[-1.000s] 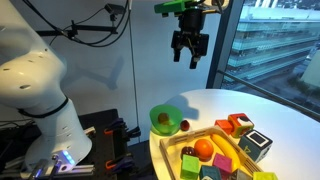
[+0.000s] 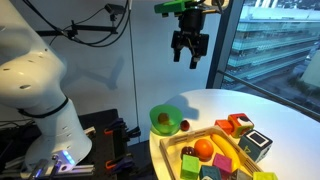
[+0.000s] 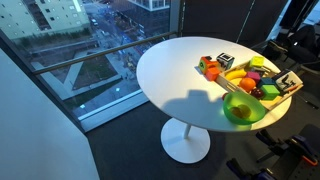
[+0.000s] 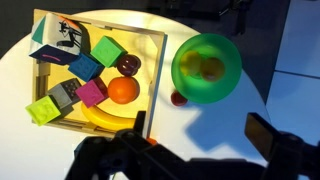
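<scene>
My gripper [image 2: 187, 58] hangs high above the white table, fingers apart. In the wrist view, dark fingers [image 4: 262, 137] stand wide at either side with nothing between them. A green bowl [image 4: 224, 93] holds a yellow item [image 4: 205, 58] and a brownish round one [image 4: 212, 69]. On the table beside the bowl lies a small dark red ball [image 4: 178, 99]. The wooden tray [image 4: 153, 75] carries an orange [image 4: 123, 90], a dark plum-like fruit [image 4: 128, 65], a banana [image 4: 105, 119] and several coloured blocks, among them a green block [image 4: 108, 50] and a pink block [image 4: 92, 93].
Behind the tray are a red item [image 2: 241, 122] and a dark-and-white box [image 2: 256, 146]. Large windows [image 3: 110, 40] line the room. Bare white table [image 3: 180, 75] stretches away from the tray and bowl.
</scene>
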